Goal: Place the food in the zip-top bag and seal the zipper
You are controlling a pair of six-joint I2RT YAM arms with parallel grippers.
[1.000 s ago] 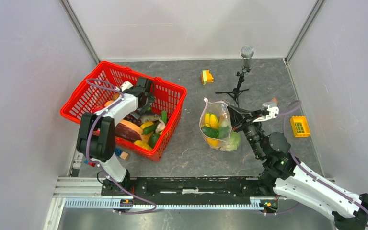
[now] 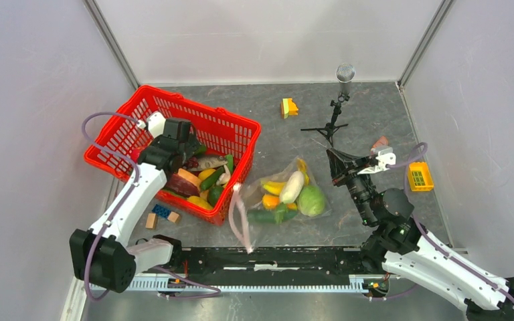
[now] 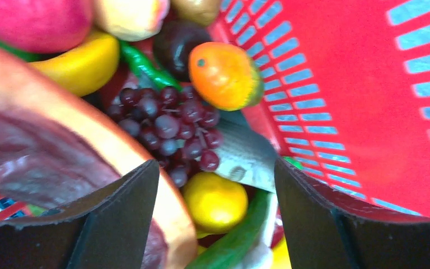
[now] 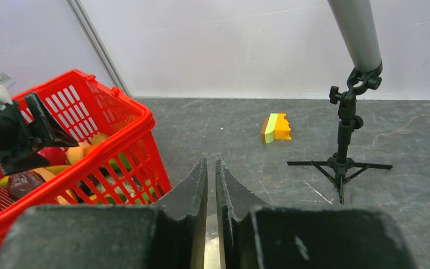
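Observation:
The clear zip bag (image 2: 254,227) lies flopped on the table, its mouth toward the front left, holding a banana, white and orange items, cucumber and a green cabbage (image 2: 311,199). My left gripper hangs open inside the red basket (image 2: 237,187), above grapes (image 3: 168,126), a mango (image 3: 224,75), a lemon (image 3: 215,202) and other food, with nothing held. My right gripper is above the bag's far end, its fingertips close together with a narrow gap; whether it holds any film is not visible.
A microphone stand (image 2: 334,114) stands at the back, beside a small yellow-green toy (image 2: 289,107). A yellow crate (image 2: 420,176) is at the right, and small blocks (image 2: 160,211) lie before the basket. Grey table is clear between basket and stand.
The bag, upright by my right gripper before, has fallen toward the front left and lies spread out. My left arm has moved left and toward the front within the basket.

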